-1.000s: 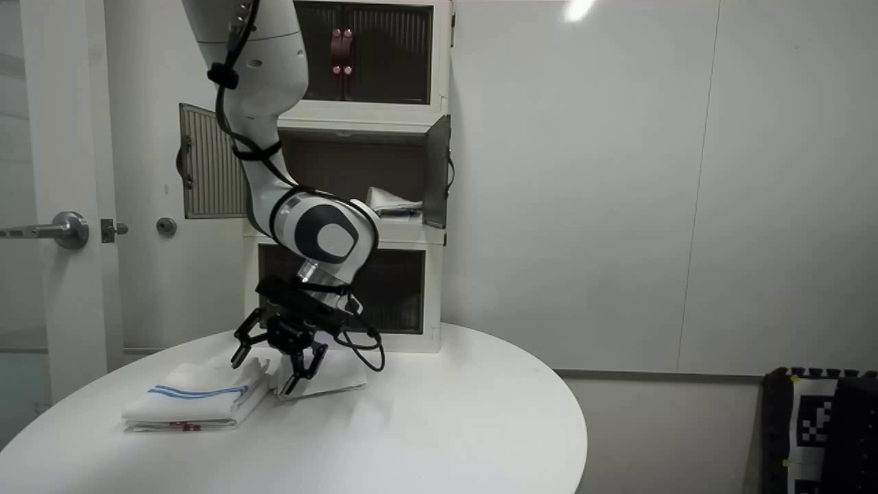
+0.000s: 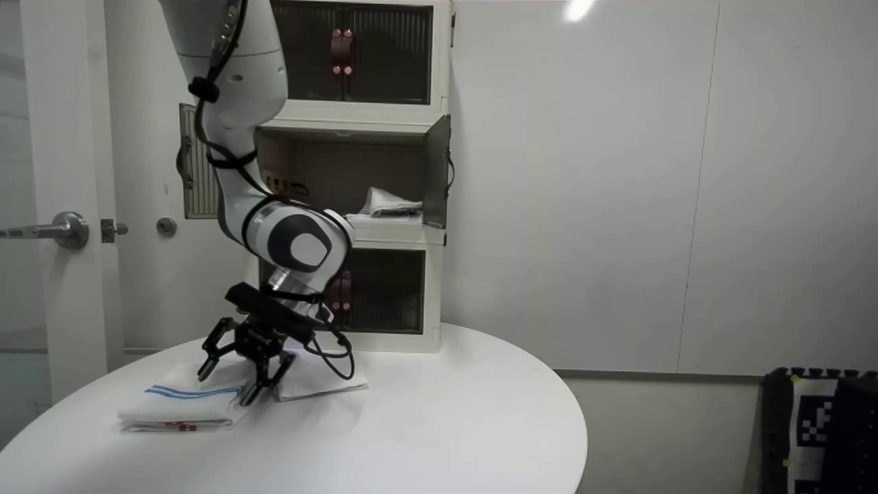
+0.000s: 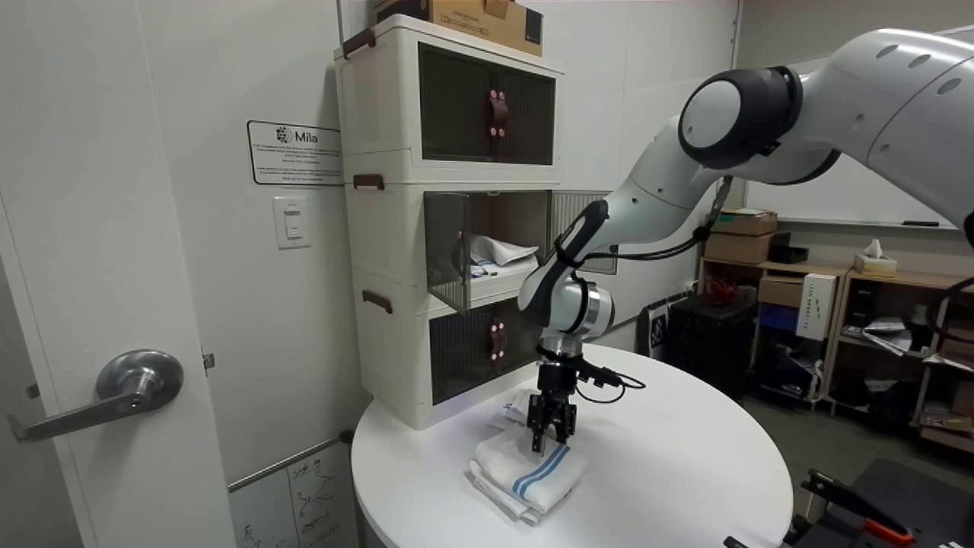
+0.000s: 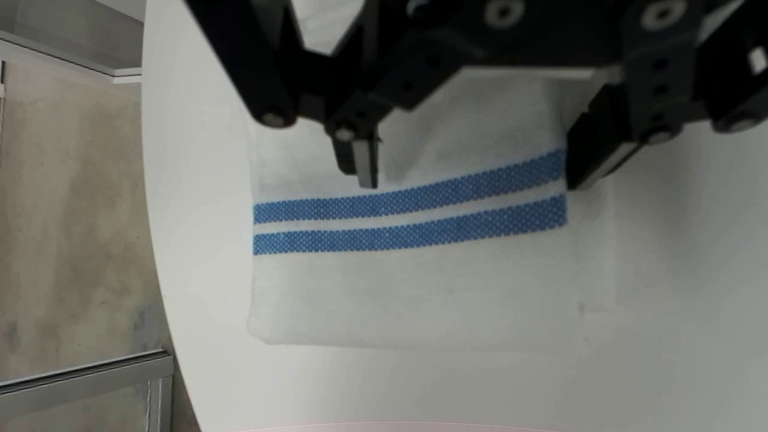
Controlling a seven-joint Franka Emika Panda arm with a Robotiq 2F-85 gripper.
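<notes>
A folded white towel (image 2: 178,407) with two blue stripes lies at the table's left side. In the wrist view this towel (image 4: 425,295) fills the middle, its stripes running below my fingertips. Over it stands my gripper (image 2: 223,390), pointing down with its fingers wide apart. One finger (image 4: 366,164) is above the towel's top, while the other finger (image 4: 594,151) is at its right edge. The gripper (image 3: 550,444) reaches the towel's rear part in exterior view 2; contact is hard to tell. A second folded white cloth (image 2: 317,380) lies just behind to the right.
At the table's back stands a white cabinet (image 2: 433,284), its middle doors swung open and a white cloth (image 2: 390,203) on its shelf. The right half of the round table (image 2: 477,412) is bare. A door handle (image 2: 62,230) sits at the far left.
My arm has moved left and lower, from beside the second cloth to over the striped towel. The towel's rear right part looks slightly shifted. The fingers remain apart.
</notes>
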